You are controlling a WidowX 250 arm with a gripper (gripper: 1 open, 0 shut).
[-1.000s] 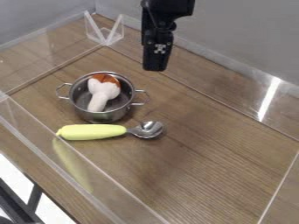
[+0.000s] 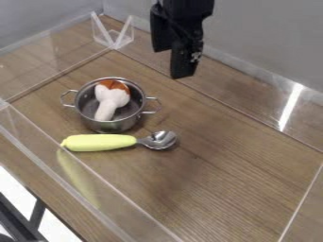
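My black gripper [image 2: 183, 59] hangs at the top centre of the view, above the back of the wooden table, with nothing seen between its fingers. Below it and to the left stands a steel pot [image 2: 130, 116] with two handles, holding a white object [image 2: 108, 102] with an orange-red part. In front of the pot lies a pale yellow item [image 2: 94, 143], with a metal spoon [image 2: 161, 139] at its right end.
A clear plastic corner bracket stands at the back left. A pale wall [image 2: 265, 43] runs along the back. The right half of the table [image 2: 240, 161] is clear.
My gripper has turned, its fingers now seen at a different angle. The pot, yellow item and spoon look unmoved.
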